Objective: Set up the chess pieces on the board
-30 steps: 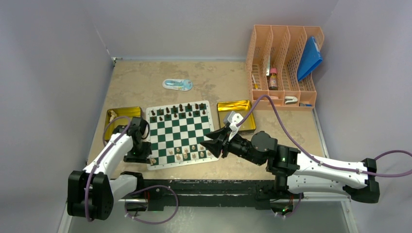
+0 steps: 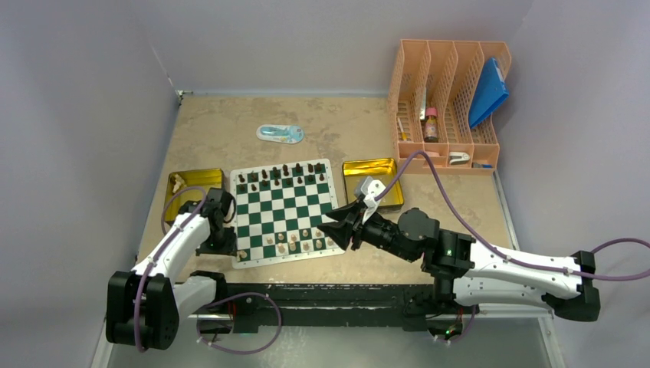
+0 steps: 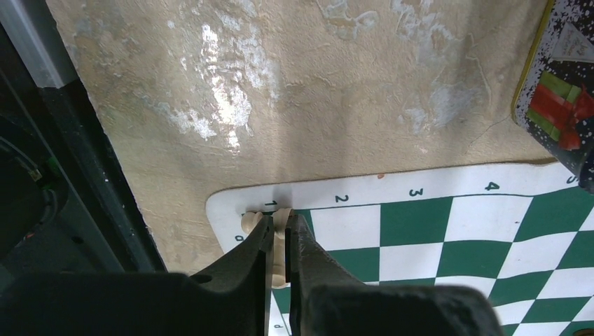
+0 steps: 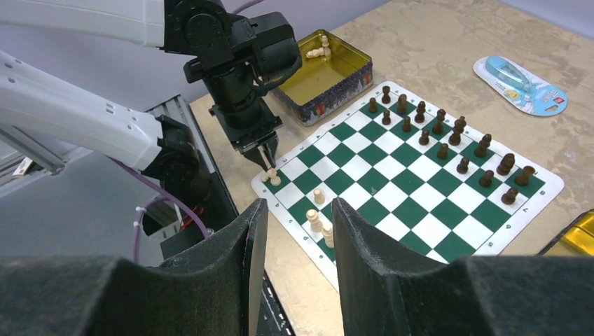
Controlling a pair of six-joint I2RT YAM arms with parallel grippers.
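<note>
The chessboard (image 2: 280, 207) has dark pieces (image 4: 463, 163) along its far side and cream pieces (image 4: 313, 218) along its near side. In the left wrist view my left gripper is low over the board's corner near square 1, its fingertips close around a cream piece (image 3: 278, 273); whether they grip it is unclear. Another small cream piece (image 3: 249, 221) is beside them. My right gripper hangs right of the board, fingers apart with nothing between them.
A gold box (image 2: 195, 176) with cream pieces is left of the board. An empty gold tray (image 2: 372, 165) is at right, with a pink organiser (image 2: 414, 92) behind. A blue packaged item (image 2: 280, 133) lies at the back.
My left arm has shifted very slightly toward the front edge at the board's near-left corner. The right arm looks unchanged.
</note>
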